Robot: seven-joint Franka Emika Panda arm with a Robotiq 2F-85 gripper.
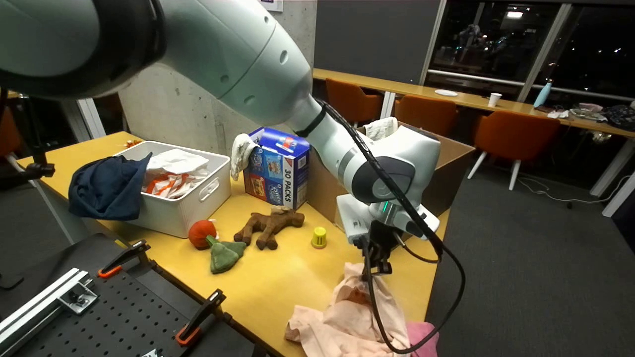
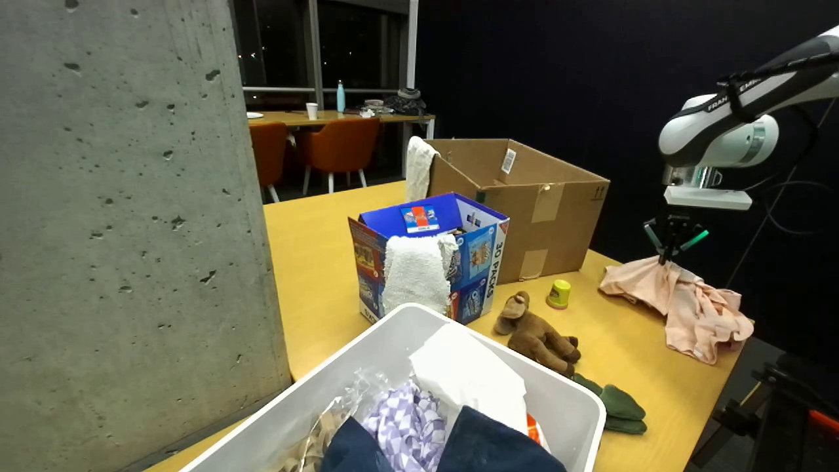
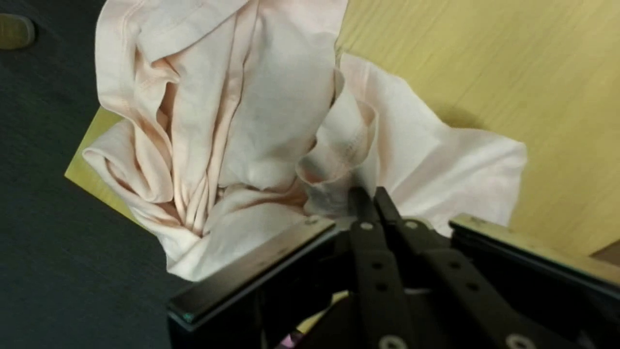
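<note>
A pale pink cloth [image 1: 342, 327] lies crumpled at the table's near right corner, with part of it drawn up into a peak. At that peak my gripper [image 2: 668, 258] is shut with a fold of the cloth pinched in it. From the wrist view, the gripper has its fingertips close together against a raised fold, and the rest of the pink cloth [image 3: 279, 110] spreads over the tabletop and to its edge. The thin layer between the fingertips is mostly hidden.
A cardboard box [image 2: 543, 193] and a blue snack box [image 2: 480, 259] stand behind, white cloths over their rims. A yellow tub [image 1: 319, 238], brown plush [image 1: 271, 226], green plush [image 1: 226, 256] and red ball [image 1: 201, 233] lie left. A white bin [image 1: 202, 205] holds fabrics. Bright pink cloth [image 1: 422, 339] sits at the edge.
</note>
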